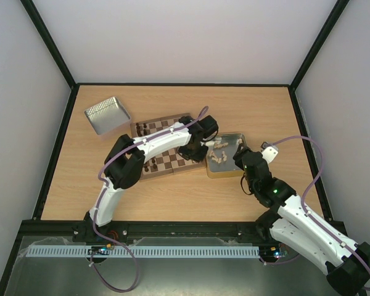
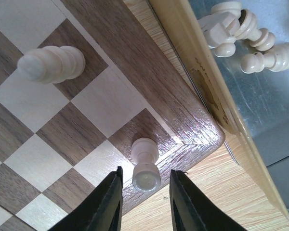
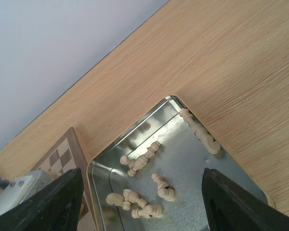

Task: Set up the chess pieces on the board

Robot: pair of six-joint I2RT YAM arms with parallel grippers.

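Observation:
The chessboard (image 1: 171, 162) lies mid-table under my left arm. My left gripper is part open at a white piece (image 2: 145, 161) on the board's corner square, its fingertips either side of the piece's top. Another white piece (image 2: 53, 65) stands two squares away. The metal tray (image 3: 183, 168) beside the board holds several white pieces lying on their sides (image 3: 200, 134). My right gripper is open above the tray, nothing between its fingers.
An empty-looking metal tray (image 1: 108, 116) sits at the back left. Dark pieces stand at the board's left side. The table's right side and front strip are clear.

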